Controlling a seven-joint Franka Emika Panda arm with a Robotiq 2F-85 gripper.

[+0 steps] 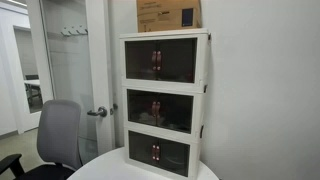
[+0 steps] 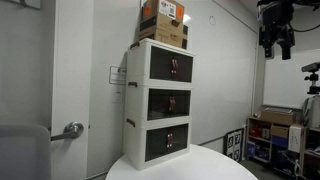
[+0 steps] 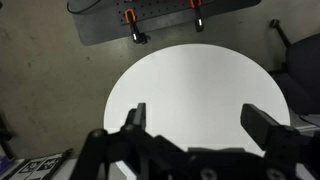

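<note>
A white three-tier cabinet [image 1: 127, 90] with dark double doors stands on a round white table [image 2: 210, 168]. Every tier's doors [image 2: 170, 66] look closed, with reddish-brown handles [image 1: 156, 60] at the middle. My gripper [image 2: 284, 52] hangs high at the right in exterior view 2, well away from the cabinet. Seen from the wrist, its two dark fingers [image 3: 136, 116] stand wide apart over the bare tabletop, with nothing between them. The gripper is out of sight in exterior view 1.
Cardboard boxes [image 2: 163, 28] are stacked on the cabinet. A grey chair [image 1: 58, 130] and a glass door with a handle [image 1: 98, 112] are to its left. Shelves with boxes [image 2: 275, 130] stand at the far right. The tabletop in front is clear.
</note>
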